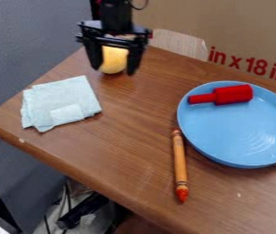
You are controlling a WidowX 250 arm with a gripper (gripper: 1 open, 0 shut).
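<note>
My black gripper (113, 58) is at the back left of the wooden table, its fingers either side of a yellow rounded object (113, 60); whether they touch it is unclear. A folded pale cloth (58, 103) lies at the left. An orange crayon-like stick (180, 166) lies at the front middle. A red cylindrical object (226, 95) rests on a blue plate (238, 137) at the right.
A cardboard box (238, 41) stands behind the table. The table's left edge drops to a grey floor area with cables below. The middle of the table (134, 119) is clear.
</note>
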